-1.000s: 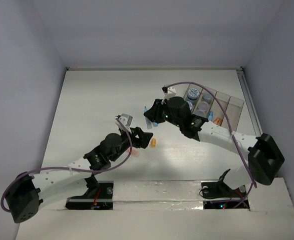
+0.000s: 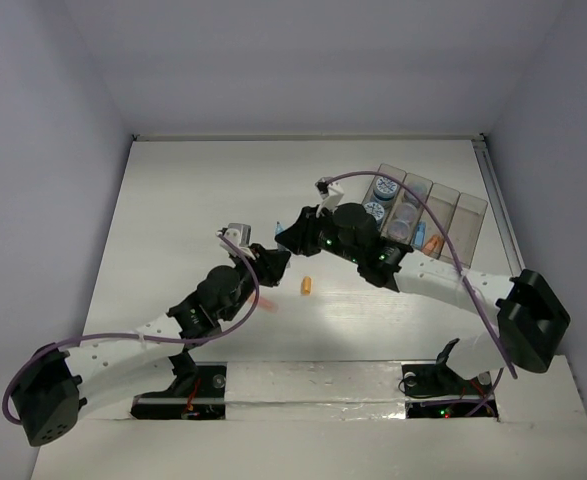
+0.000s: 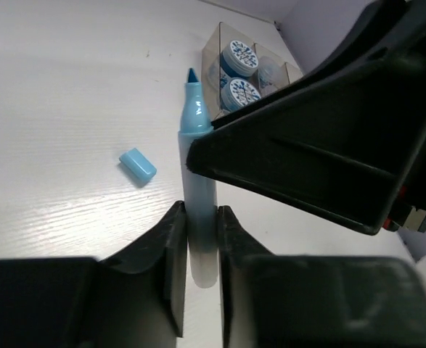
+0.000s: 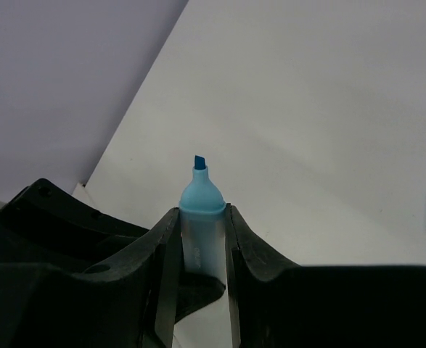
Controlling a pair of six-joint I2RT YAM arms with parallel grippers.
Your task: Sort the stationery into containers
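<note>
A light-blue marker (image 3: 197, 163), uncapped with its dark-blue tip up, stands nearly upright above the table. My right gripper is shut on its upper part. In the left wrist view the marker's lower body lies between the fingers of my left gripper; they are close on both sides, but whether they clamp it is unclear. From above, both grippers meet near the table's middle, with only a bit of the marker (image 2: 278, 229) showing. A clear divided container (image 2: 470, 222) stands at the back right, holding round white-and-blue lidded jars (image 3: 240, 93).
On the table lie a small blue cap (image 3: 138, 167), a short orange piece (image 2: 306, 286) and a pinkish piece (image 2: 266, 303) near the left gripper. The container's rightmost compartment looks empty. The table's left side is clear.
My right gripper has moved slightly left and down in the top view with the marker. The left gripper has shifted left and up, and the two now meet at the marker.
</note>
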